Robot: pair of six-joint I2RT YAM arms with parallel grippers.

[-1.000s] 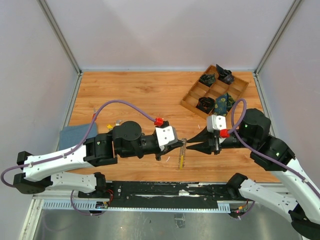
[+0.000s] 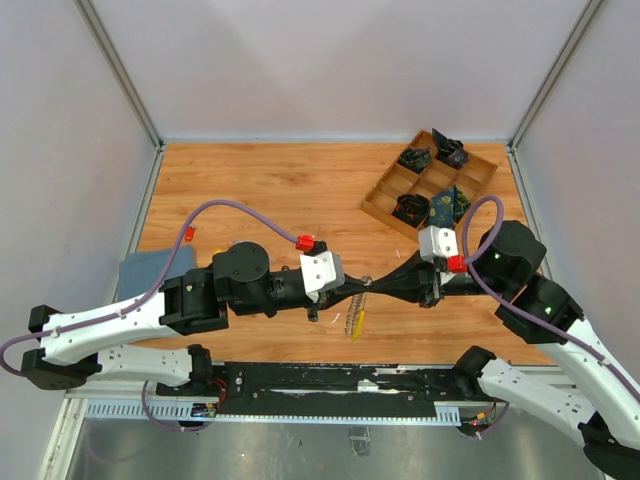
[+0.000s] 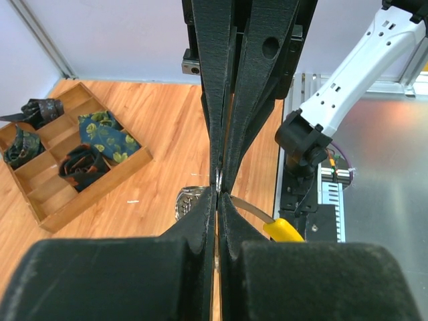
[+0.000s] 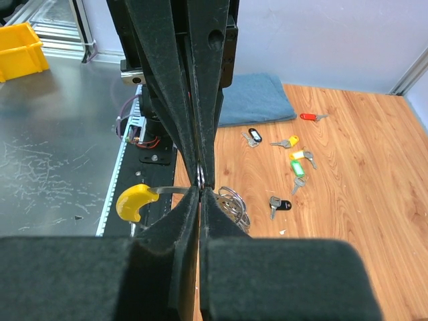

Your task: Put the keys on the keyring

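My left gripper (image 2: pixel 361 286) and right gripper (image 2: pixel 370 287) meet tip to tip above the table. Both are shut, with a sliver of thin silver ring (image 3: pixel 219 182) showing at the pinched tips. The keyring's coil hangs just behind the tips in the right wrist view. To the other side hangs a yellow piece (image 4: pixel 136 202) on a curved grey strip. From above, the coil (image 2: pixel 352 318) dangles below the fingers. How the ring passes between the two grippers is hidden by the fingers. Loose keys lie on the wood, among them a red one (image 4: pixel 310 117) and a green one (image 4: pixel 297 168).
A wooden compartment tray (image 2: pixel 381 209) with dark cloth items stands at the back right. A folded blue-grey cloth (image 4: pixel 254 100) lies at the left, near more keys, one yellow-capped (image 4: pixel 293 140) and one with a black tag (image 4: pixel 283 205). The back middle table is clear.
The right gripper's fingers, apart a second ago, have closed against the left tips. The left arm has shifted slightly left. The yellow piece has swung out beside the coil.
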